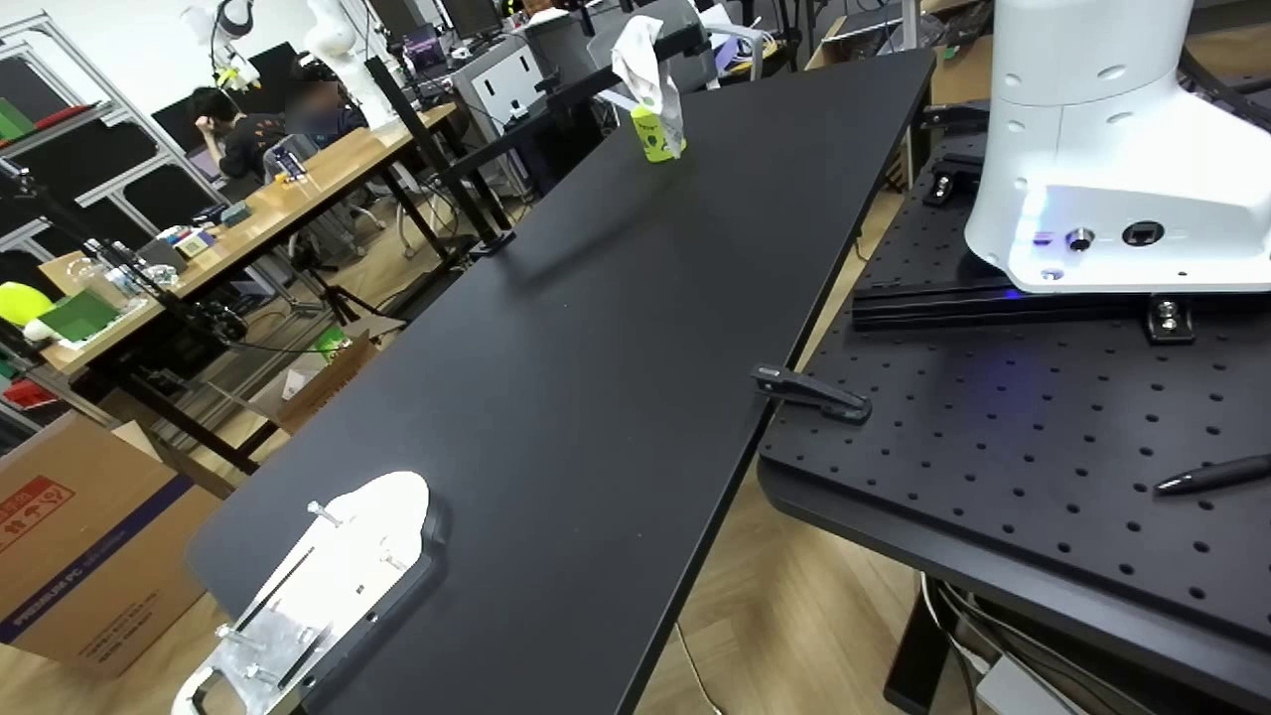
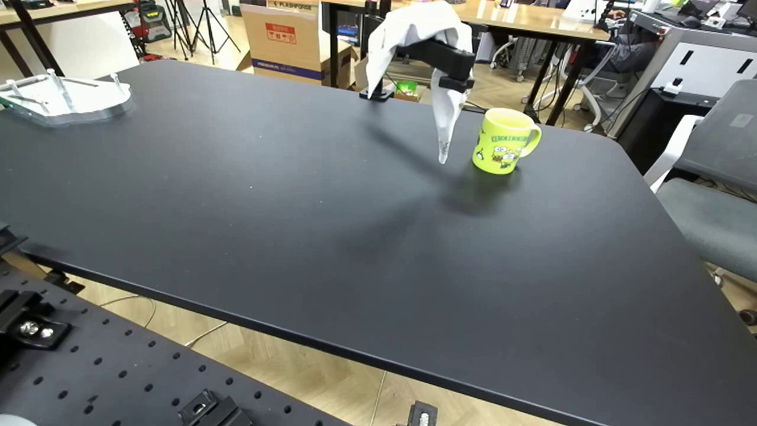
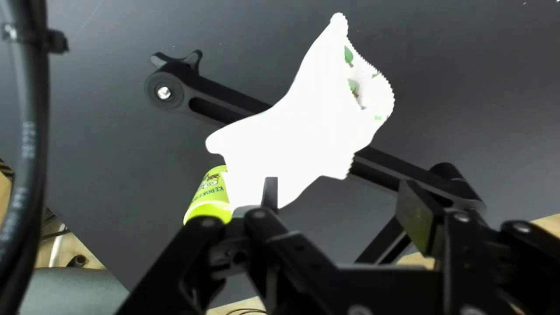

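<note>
A white cloth (image 2: 419, 35) hangs over the black bar (image 2: 443, 57), its lower tip dangling above the table. In the wrist view the same cloth (image 3: 299, 126) lies across the bar, with small green leaf prints on a turned-up edge. My gripper is above the bar with its fingers spread apart. The left finger (image 3: 270, 194) overlaps the cloth's lower edge; contact cannot be judged. Nothing shows clamped between the fingers. Neither exterior view has the gripper in it.
A yellow-green mug (image 2: 500, 145) stands upright near the cloth's tip. The bar's clamped stand sits at the far table edge. A white-topped metal fixture (image 1: 346, 560) occupies the other end. Most of the black table (image 2: 284, 213) between is bare.
</note>
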